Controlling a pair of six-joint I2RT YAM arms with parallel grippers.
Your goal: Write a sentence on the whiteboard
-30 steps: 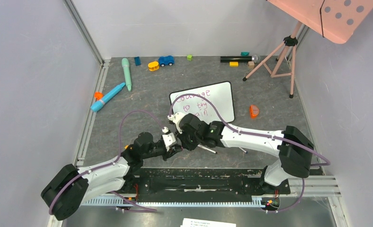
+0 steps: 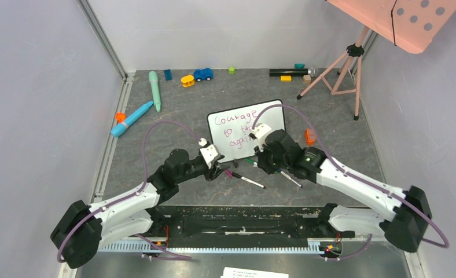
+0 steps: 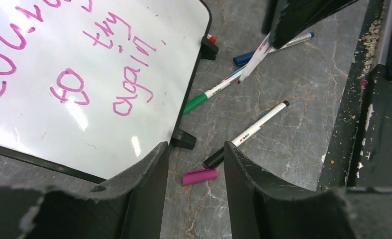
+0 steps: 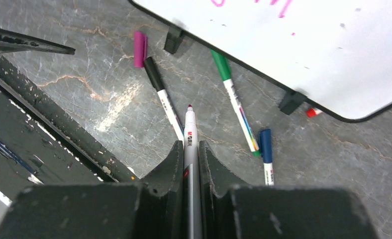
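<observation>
The whiteboard lies on the floor, with magenta handwriting that reads like "Courage to try again". My right gripper is shut on an uncapped marker, whose dark reddish tip points forward, clear of the board. My left gripper stands open near the board's front left corner, nothing between its fingers. Beyond those fingers, on the floor, lies a magenta cap, by the black-capped marker. In the left wrist view the right gripper and its marker show at top right.
A green marker and a blue-capped marker lie on the floor before the board. An orange eraser-like block sits right of it. Toys line the back; a pink tripod stands back right.
My right gripper has moved away from the left one, to the right and back, carrying the marker. The left gripper has opened, and the magenta cap now lies on the floor near it.
</observation>
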